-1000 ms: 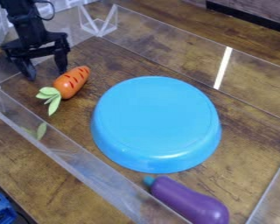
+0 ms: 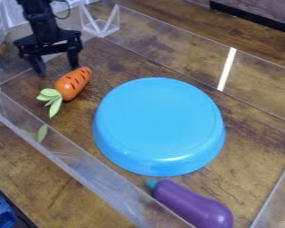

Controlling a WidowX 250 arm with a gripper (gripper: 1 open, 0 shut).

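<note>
My black gripper (image 2: 50, 57) is low at the back left of the wooden work area, its two fingers spread open with nothing visible between them. Just to its front right lies an orange toy carrot (image 2: 71, 84) with pale green leaves pointing toward the viewer. A large upturned blue dish (image 2: 157, 122) fills the middle right. A purple toy eggplant (image 2: 195, 205) lies at the front right.
Clear plastic walls (image 2: 79, 169) border the work area, including close beside the gripper at the left. Bare wood (image 2: 169, 58) is open behind the blue dish. A blue object (image 2: 0, 214) sits outside at the front left.
My gripper has shifted slightly to the right, toward the carrot. The carrot, dish and eggplant have not moved.
</note>
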